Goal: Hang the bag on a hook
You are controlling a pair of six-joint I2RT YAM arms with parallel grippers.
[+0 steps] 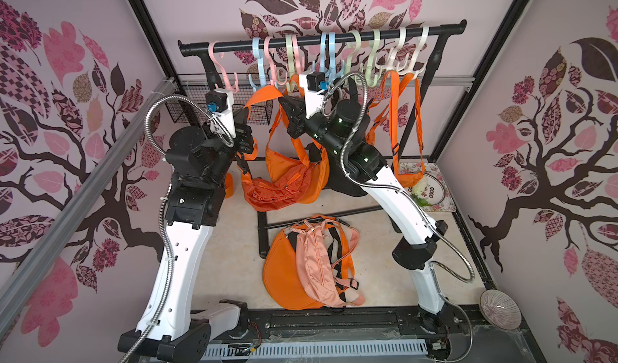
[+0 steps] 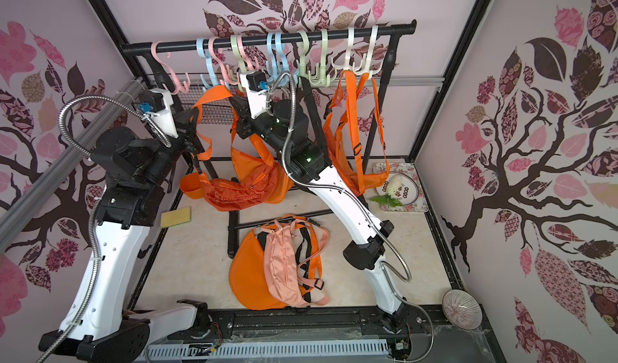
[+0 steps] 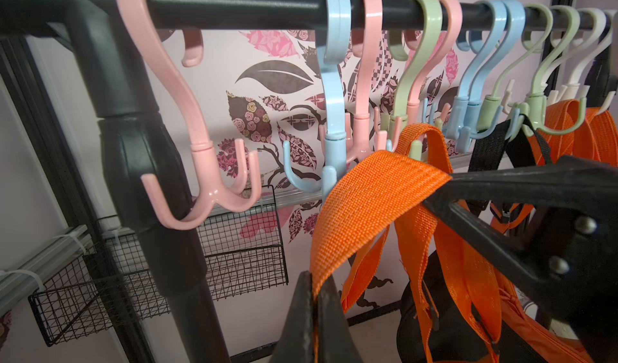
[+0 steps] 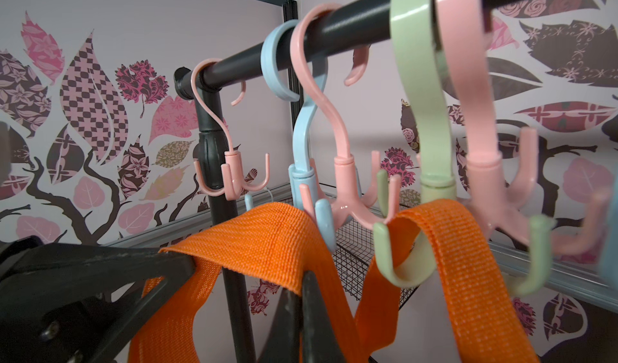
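An orange bag (image 1: 276,192) hangs below the rail in front of the rack. Its wide orange strap (image 3: 379,182) arches between my two grippers, close to blue and pink hooks. My left gripper is shut on one part of the strap; my right gripper is shut on another, nearer the hooks. In the right wrist view, the arch passes just in front of the blue hook (image 4: 302,182) and the pink hook (image 4: 347,192). Beside it, an orange strap loop (image 4: 450,234) lies over a prong of the green hook (image 4: 412,276).
Several coloured hooks hang from the black rail (image 1: 244,44); the leftmost pink hook (image 3: 206,182) is bare. Orange straps (image 1: 394,118) hang at the right end. An orange and pink bag (image 1: 312,263) lies on the floor. A wire basket (image 3: 231,266) is behind the rack.
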